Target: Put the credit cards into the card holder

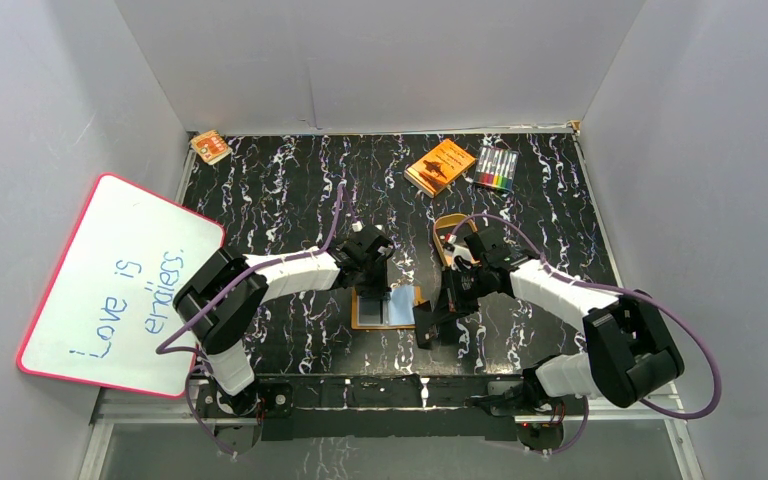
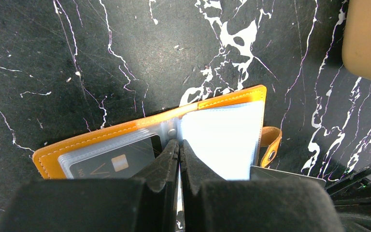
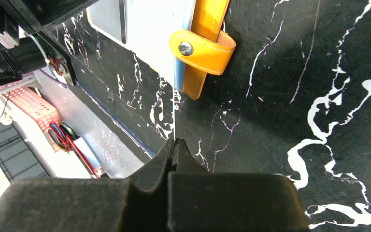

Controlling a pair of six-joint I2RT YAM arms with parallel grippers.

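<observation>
The orange card holder (image 2: 140, 123) lies open on the marble-patterned table. A dark card (image 2: 111, 162) sits in its left clear pocket; the right pocket (image 2: 224, 135) looks white. My left gripper is shut over the middle, between the pockets; whether it pinches a pocket's edge is unclear. Close to the holder's right side, my right gripper is shut on a black card (image 1: 422, 335). Seen nearly edge-on in the right wrist view, that card (image 3: 174, 116) reaches toward the right pocket's edge, beside the holder's strap (image 3: 203, 50). Whether its tip is inside the pocket cannot be told.
Behind the right gripper stands a tan open box (image 1: 447, 225), partly hidden by the arm. An orange book (image 1: 440, 165) and a set of markers (image 1: 496, 168) lie at the back. A whiteboard (image 1: 120, 280) leans at the left. The table's back left is mostly clear.
</observation>
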